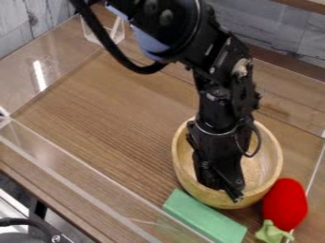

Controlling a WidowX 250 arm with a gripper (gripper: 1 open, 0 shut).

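My black gripper reaches down into a yellow bowl on the right side of the wooden table. It looks shut; its fingertips are dark and low inside the bowl, and whether anything is between them cannot be seen. Beside the bowl lie a red object with a green top, which looks like a toy vegetable, and a green block at the front.
The left and middle of the table are bare wood. A clear plastic piece sits at the back left edge, and a wall runs along the back.
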